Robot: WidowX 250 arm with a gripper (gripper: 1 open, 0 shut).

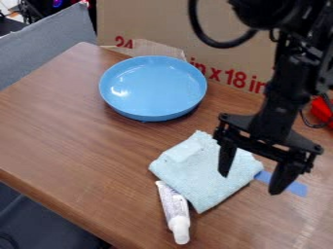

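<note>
My black gripper [251,176] stands open at the right, its two fingers apart above the folded light-blue cloth [196,170] and the wood beside it. A white tube [174,211] lies in front of the cloth at its left. A blue plate [152,88] sits at the back. A strip of blue [293,190] shows on the table under the gripper; what it is, I cannot tell.
A cardboard box [196,39] stands behind the plate. A red object [321,112] is partly visible at the right edge. The left part of the wooden table [65,136] is clear; grey material lies beyond its left edge.
</note>
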